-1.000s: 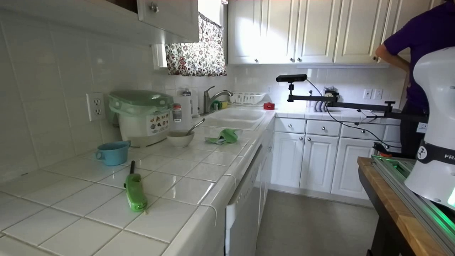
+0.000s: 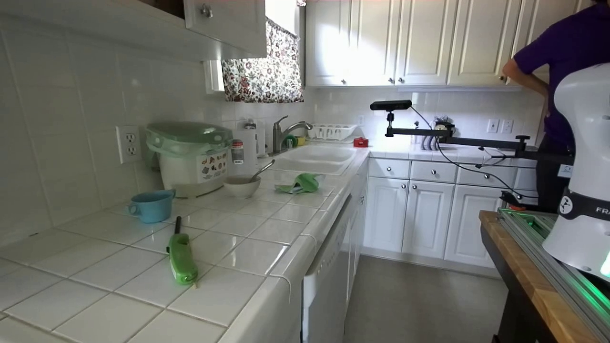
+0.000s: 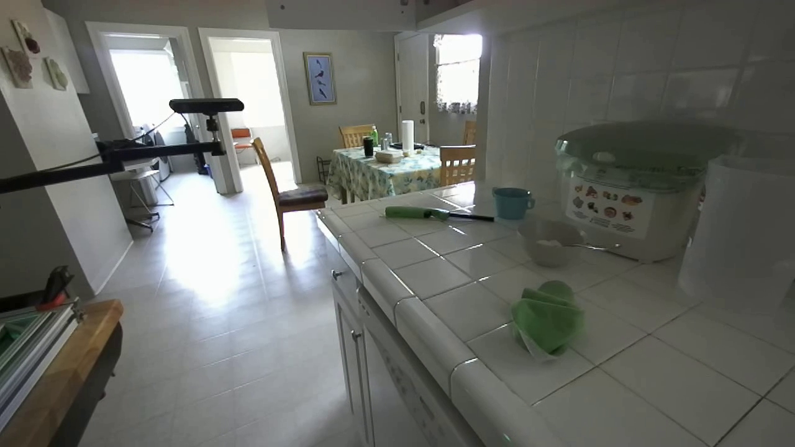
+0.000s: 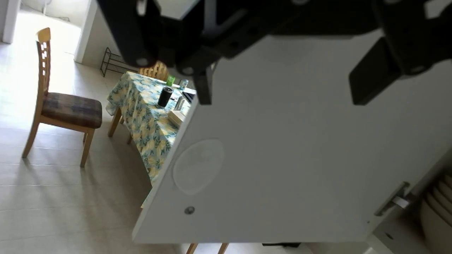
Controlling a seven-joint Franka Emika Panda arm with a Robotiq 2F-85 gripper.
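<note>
In the wrist view my gripper is open, its two dark fingers wide apart with nothing between them. Behind the fingers, a white cabinet door (image 4: 288, 169) fills much of the view. It stands swung out, with a metal hinge (image 4: 392, 199) at its lower right and stacked dishes (image 4: 440, 207) inside the cabinet beyond. Whether a finger touches the door cannot be told. Neither exterior view shows the gripper; only the white arm base (image 2: 589, 171) appears at the right of exterior view 1.
On the tiled counter are a blue cup (image 2: 153, 206), a green lighter (image 2: 181, 260), a bowl with a spoon (image 2: 241, 186), a green cloth-like item (image 3: 548, 316) and a lidded container (image 2: 191, 166). A camera boom (image 2: 474, 141) spans the aisle. A person (image 2: 572, 51) stands behind the arm.
</note>
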